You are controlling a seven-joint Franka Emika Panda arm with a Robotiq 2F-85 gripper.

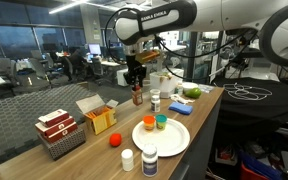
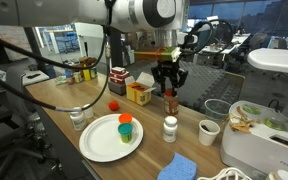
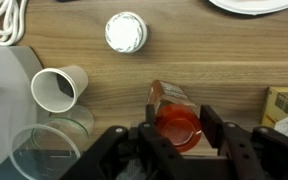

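Note:
A small spice bottle with a red cap is between the fingers of my gripper, which is shut on it near the cap. Its brown body hangs upright below the gripper in exterior view 1, close above the wooden table. Exterior view 2 shows the same bottle beneath the gripper. Whether its base clears the wood is hard to tell.
A white-capped bottle, a white cup and a clear glass stand near the held bottle. The white plate carries orange and teal cups. A yellow box and a tomato are to the left.

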